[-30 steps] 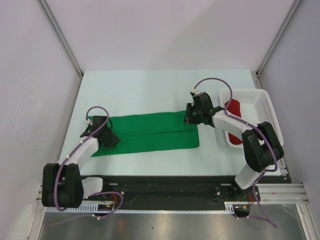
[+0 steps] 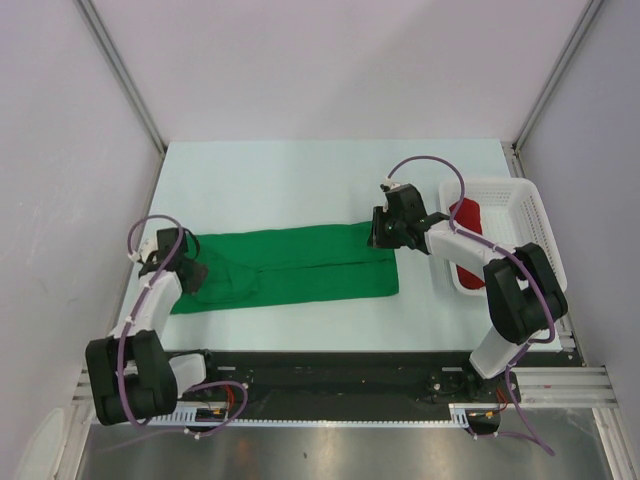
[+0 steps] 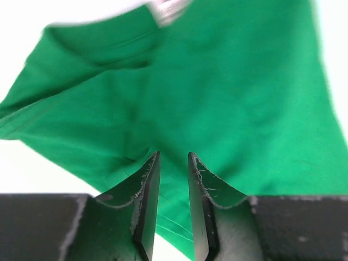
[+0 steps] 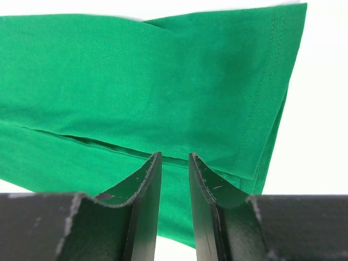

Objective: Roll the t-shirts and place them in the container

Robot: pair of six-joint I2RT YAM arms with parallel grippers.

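A green t-shirt (image 2: 320, 285) lies folded into a long strip across the white table, with a lengthwise seam or fold between its two layers. At its left end my left gripper (image 2: 194, 284) hangs over the cloth, fingers slightly parted; the left wrist view shows creased green fabric (image 3: 234, 109) beneath the fingertips and nothing clearly held. My right gripper (image 2: 374, 241) is over the strip's right end. Seen from the right wrist, its fingers (image 4: 145, 190) stand a little apart above the fold line, with a fairly flat, hemmed end (image 4: 266, 81) beyond. Part of the left end is hidden by the arm.
A white basket (image 2: 520, 215) holding a red cloth (image 2: 468, 272) stands at the table's right, beside the right arm. The white table (image 2: 300, 185) is bare behind the shirt, and a clear band runs in front of it. Walls close in both sides.
My left gripper has moved left along the strip, uncovering more of the cloth there, which looks creased. The right arm and the strip's right end have stayed put.
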